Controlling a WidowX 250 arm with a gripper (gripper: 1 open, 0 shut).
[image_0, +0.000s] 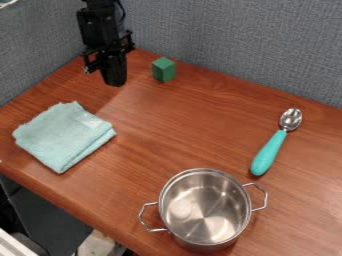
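My black gripper (110, 68) hangs over the wooden table at the upper left, left of a small green block (163, 69). Whether its fingers are open or shut is unclear at this size. A folded light-blue cloth (64, 134) lies below it at the left. A steel pot (202, 208) with two handles stands at the front, and a spoon with a teal handle (267, 151) lies on the right.
Grey padded walls (249, 40) border the table at the back and left. The middle of the table (181, 125) is bare.
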